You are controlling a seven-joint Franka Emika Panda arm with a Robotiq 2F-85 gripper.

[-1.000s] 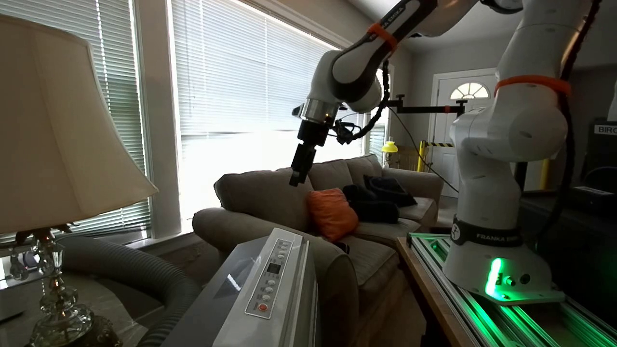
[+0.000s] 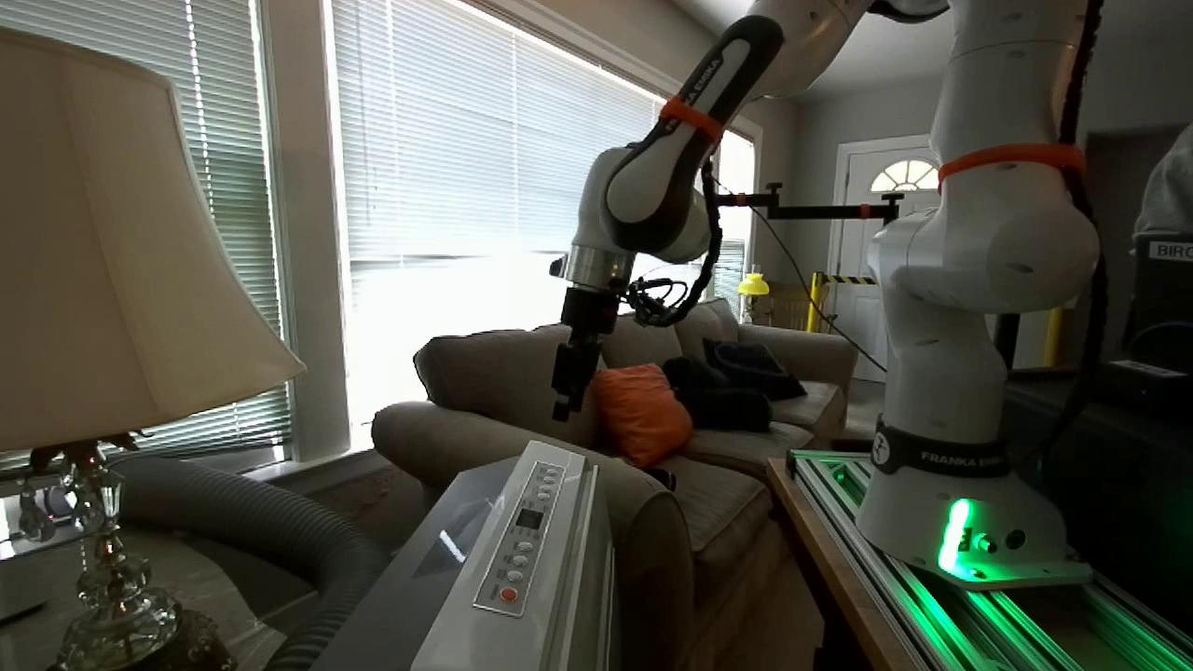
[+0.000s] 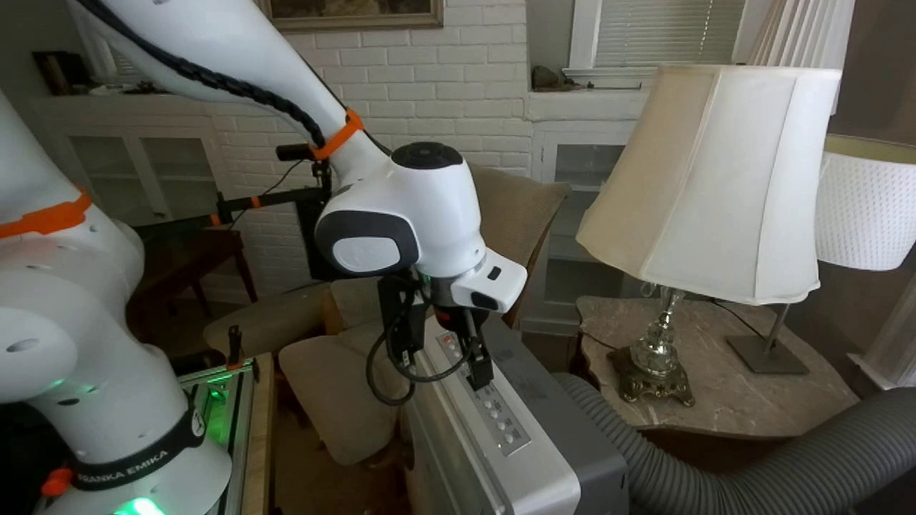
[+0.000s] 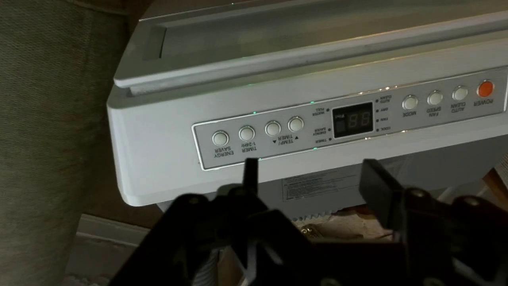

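Observation:
A white portable air conditioner (image 4: 157,138) with grey sides stands below my gripper. Its control panel (image 4: 304,151) carries several round white buttons, a dark display (image 4: 353,119) and an orange power button (image 4: 485,89). In the wrist view the fingers (image 4: 381,190) are spread apart, nothing between them, on the table side of the panel. From exterior view 1 the gripper (image 2: 567,397) points down, clear above the unit's far end. Exterior view 2 shows the gripper (image 3: 481,365) in front of part of the panel (image 3: 507,425).
A beige sofa (image 2: 481,453) with an orange pillow (image 2: 640,414) stands beyond the unit. Beside it are a grey hose (image 3: 661,468) and a marble-topped table (image 3: 773,399) bearing a large lamp (image 3: 713,189). There is open air above the panel.
My arm has come down and slightly to the left in exterior view 1. The gripper now hangs lower, closer to the unit, and more nearly vertical. The air conditioner has not moved.

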